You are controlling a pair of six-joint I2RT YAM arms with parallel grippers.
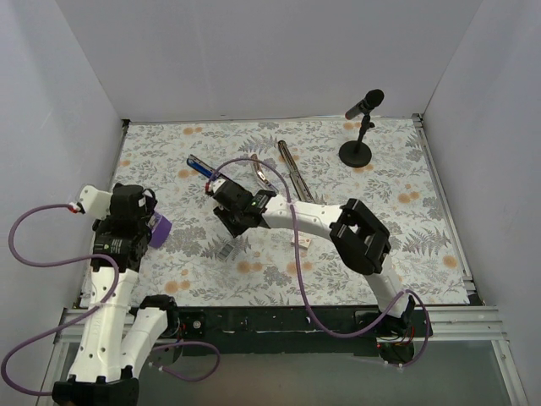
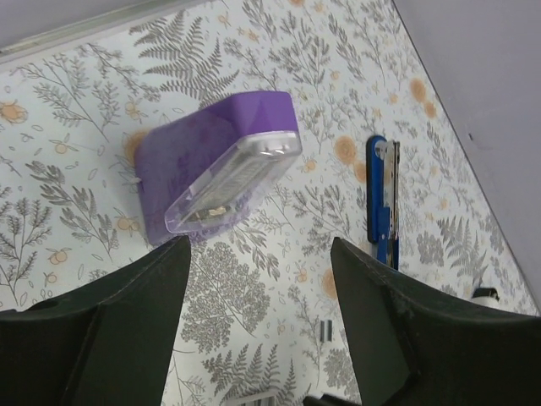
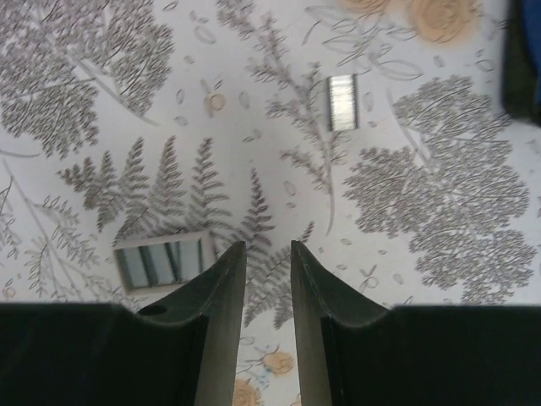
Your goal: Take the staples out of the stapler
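A blue stapler lies at the back left of the table, partly behind the right arm in the top view. My left gripper is open above the left side, over a purple box with a clear front. My right gripper points down over the table, its fingers a little apart with nothing between them. Below it lie a small slotted piece and a short staple strip. A blue edge shows at the upper right of the right wrist view.
Two long metal staplers or tools lie at the back centre. A small light object is beside the right arm. A black stand stands at the back right. The right side of the table is clear.
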